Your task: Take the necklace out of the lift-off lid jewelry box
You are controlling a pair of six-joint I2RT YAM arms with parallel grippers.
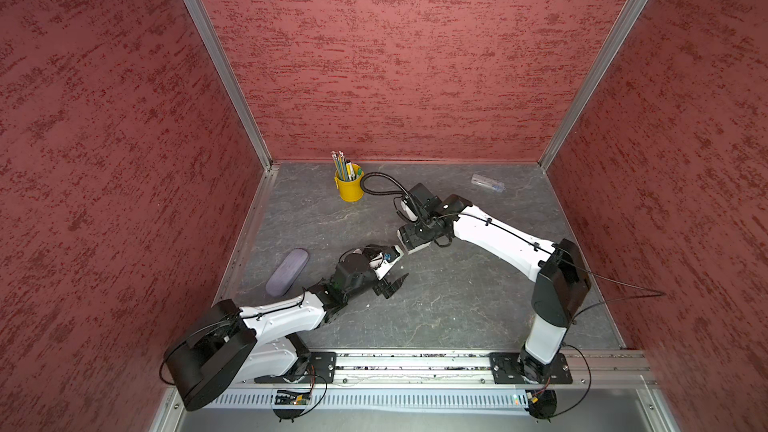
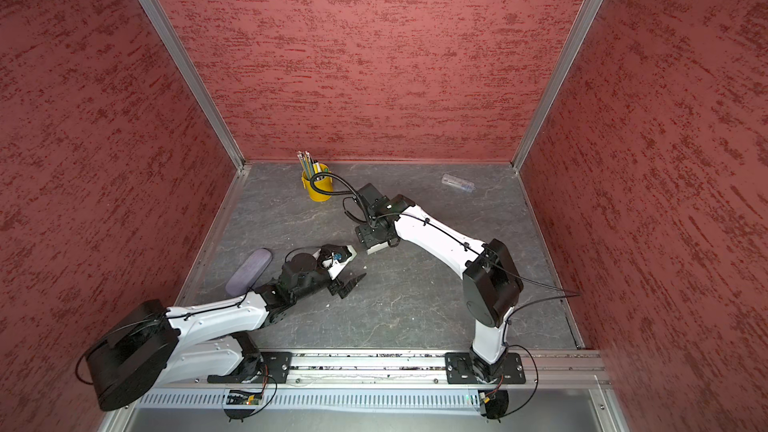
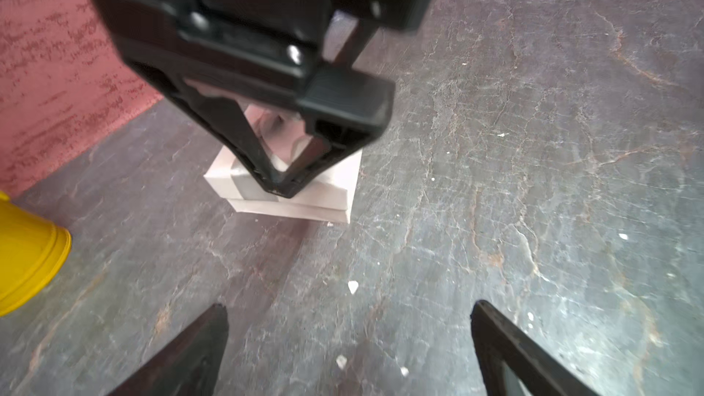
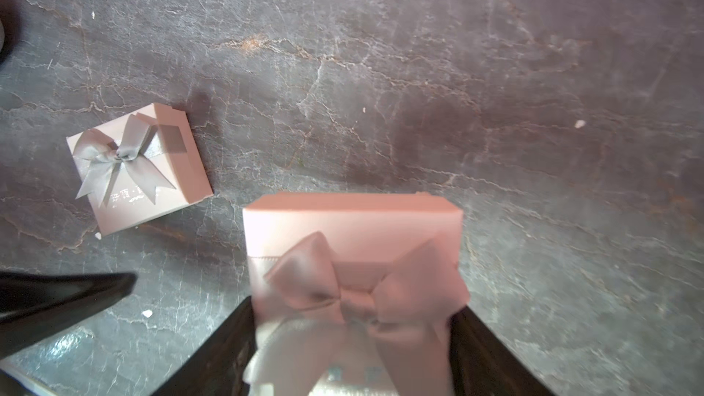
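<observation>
In the right wrist view a pink box with a ribbon bow (image 4: 352,286) is close between the fingers of my right gripper; whether they grip it is unclear. A second, similar bowed box (image 4: 135,172) rests on the grey table beyond it. In the left wrist view, pink box sides (image 3: 293,205) show behind the dark right gripper. My left gripper stands open and empty, low over bare table, left of the right one. No necklace is visible.
A yellow pencil cup (image 1: 349,188) stands at the back left, a grey-purple oblong case (image 1: 286,272) at the front left, and a clear packet (image 1: 487,183) at the back right. The table's front middle and right are clear.
</observation>
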